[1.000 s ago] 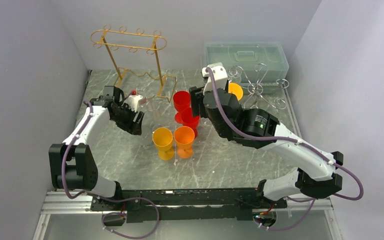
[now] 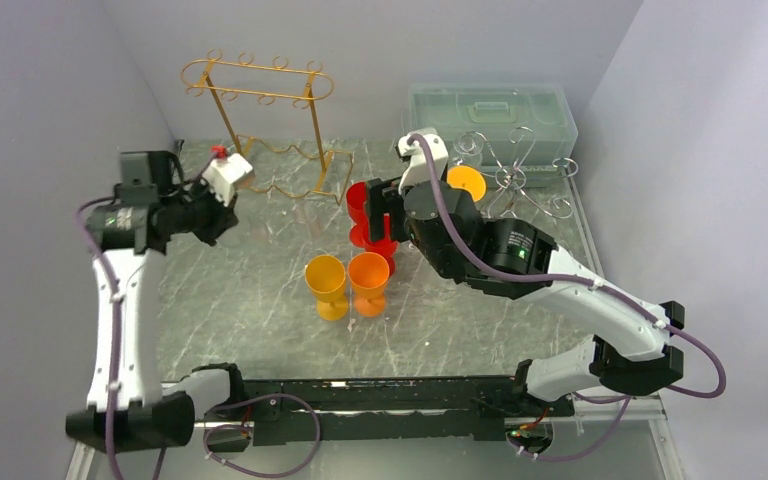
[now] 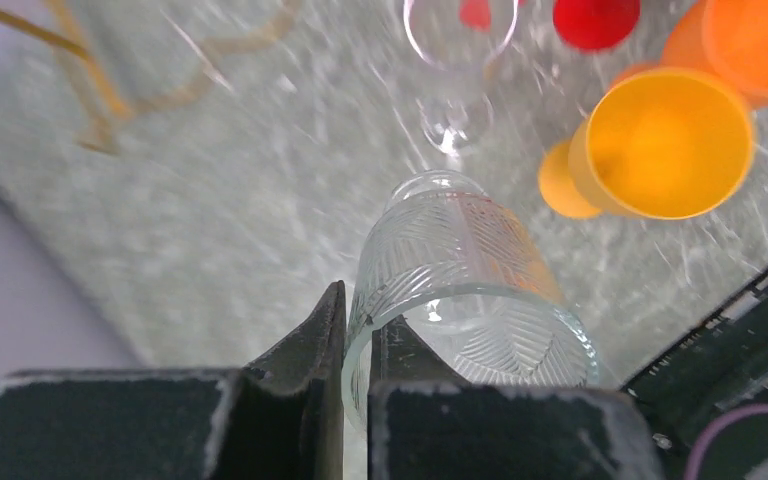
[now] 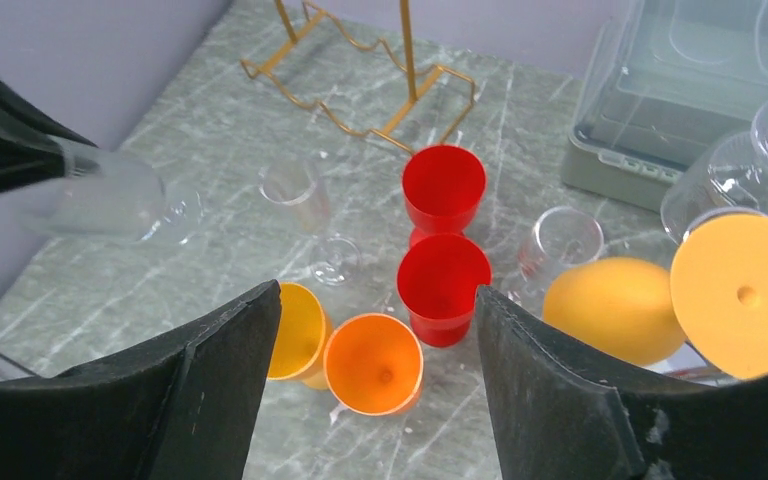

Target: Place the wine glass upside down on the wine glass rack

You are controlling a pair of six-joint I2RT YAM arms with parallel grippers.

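Observation:
A clear ribbed wine glass [image 3: 475, 235] is in my left gripper, shut on its wall near the rim. In the right wrist view that clear glass [image 4: 125, 205] hangs tilted in the air at the left. From above, my left gripper [image 2: 215, 228] is over the table's left side, in front of the gold rack [image 2: 272, 97], whose loops hold nothing. My right gripper stands open, its fingers [image 4: 235, 350] apart with nothing held. The silver rack [image 2: 510, 175] at right carries an upside-down yellow-orange glass [image 4: 750, 290] and clear glass.
Standing mid-table are two red goblets [image 4: 444, 190], a yellow one [image 2: 326, 278], an orange one [image 2: 369, 275] and another clear glass [image 4: 300, 200]. Behind the silver rack sits a lidded green box [image 2: 490, 110]. The table's front left is bare.
My left arm has lifted, and its gripper has moved left, away from the goblets, carrying the clear glass. The right arm has shifted only slightly.

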